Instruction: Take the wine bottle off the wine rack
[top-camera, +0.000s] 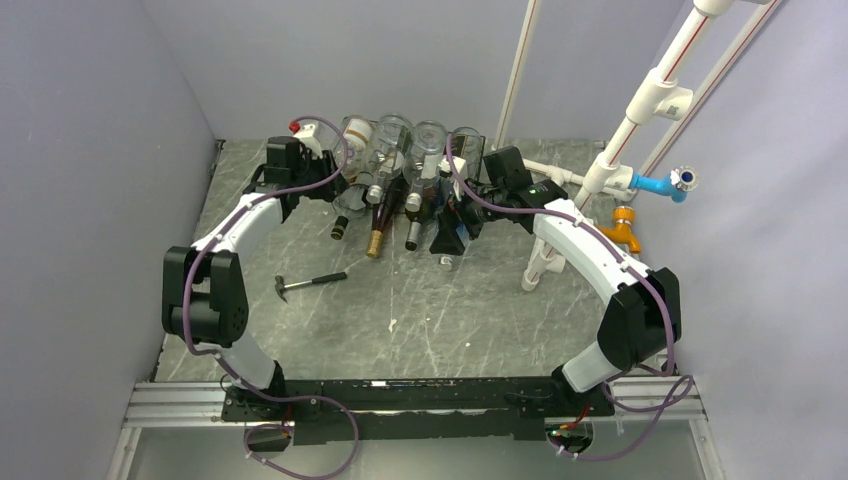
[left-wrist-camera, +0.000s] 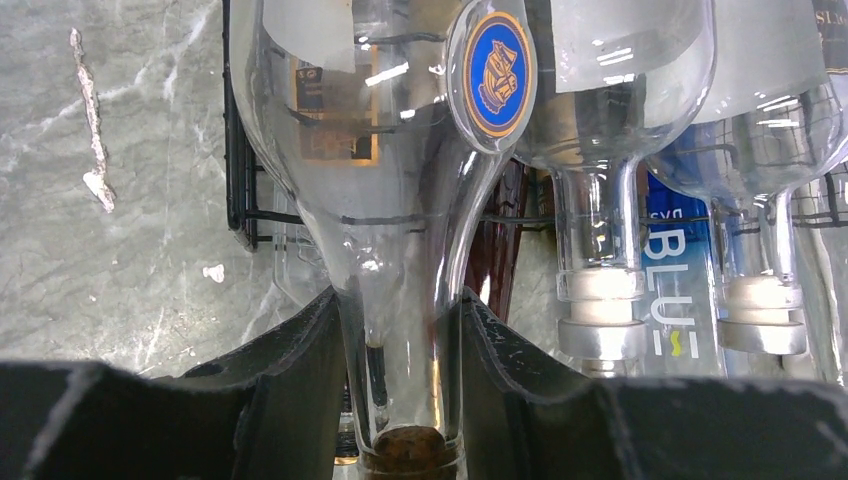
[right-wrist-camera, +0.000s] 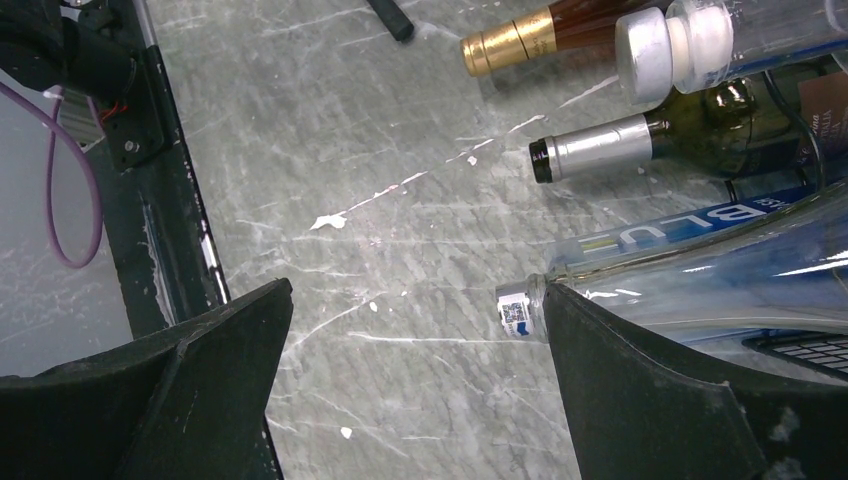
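A black wire rack (left-wrist-camera: 236, 160) at the back of the table holds stacked bottles. In the left wrist view, my left gripper is shut on the neck of a clear bottle with a round blue-and-gold label (left-wrist-camera: 497, 75) at the rack's left end. My right gripper stands open at the rack's right, nothing between its fingers; near it lie a clear bottle (right-wrist-camera: 700, 270), a dark green bottle (right-wrist-camera: 720, 130) and a gold-capped bottle (right-wrist-camera: 590, 28).
A hammer (top-camera: 312, 281) lies on the front left of the grey table (top-camera: 430, 330), which is mostly clear in front. White pipes (top-camera: 630, 120) with blue and orange fittings stand at the right.
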